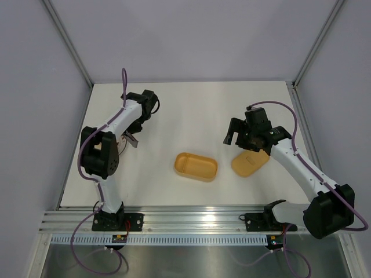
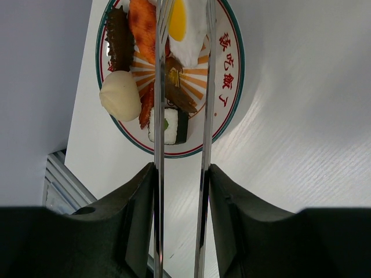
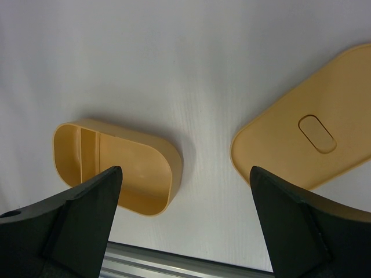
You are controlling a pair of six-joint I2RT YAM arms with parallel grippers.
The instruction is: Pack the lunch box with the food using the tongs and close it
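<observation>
A plate (image 2: 226, 116) of food stands at the left of the table, mostly hidden by the left arm in the top view: fried egg (image 2: 188, 46), orange piece (image 2: 142, 29), dark piece (image 2: 120, 52), pale bun (image 2: 120, 92), sushi (image 2: 170, 128). My left gripper hangs over it with long metal tongs, part open; whether food lies between them is unclear. The open lunch box (image 1: 196, 168) sits front centre, a divider at one end. My right gripper is open and empty above the box and lid (image 1: 249, 164).
The middle and back of the white table are clear. Walls and rails (image 3: 174, 255) border it. Both arms stand at the sides, the right one above the lid.
</observation>
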